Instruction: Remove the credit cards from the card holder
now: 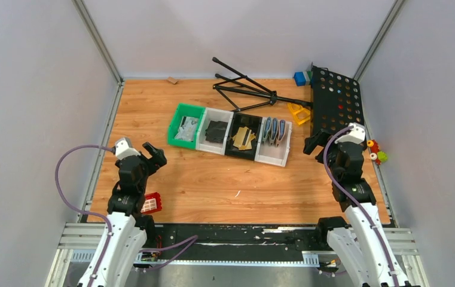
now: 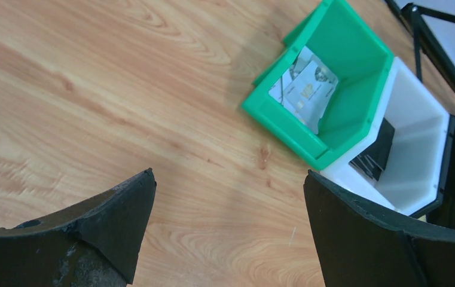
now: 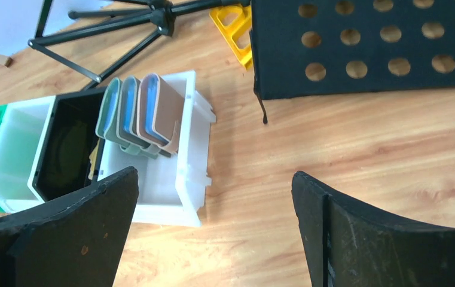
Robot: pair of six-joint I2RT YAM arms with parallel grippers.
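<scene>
Several card holders (image 3: 165, 107) with blue edges stand upright side by side in the right white bin (image 3: 196, 155); whether cards sit inside them I cannot tell. In the green bin (image 2: 284, 128) at the row's left end lie grey-white flat pieces (image 2: 311, 89) that look like cards or sleeves. My left gripper (image 1: 158, 152) is open over the table's left side, with bare wood between its fingers in the left wrist view. On the right side, my right gripper (image 1: 311, 149) is open too and empty, to the right of the holders' bin.
Dark flat items (image 1: 216, 131) fill the other white bin, and tan pieces (image 1: 244, 138) the black bin. A black tripod (image 1: 246, 88) lies behind the row. The perforated black panel (image 1: 336, 98) stands at the right, a red object (image 1: 151, 203) at front left. The table's middle front is clear.
</scene>
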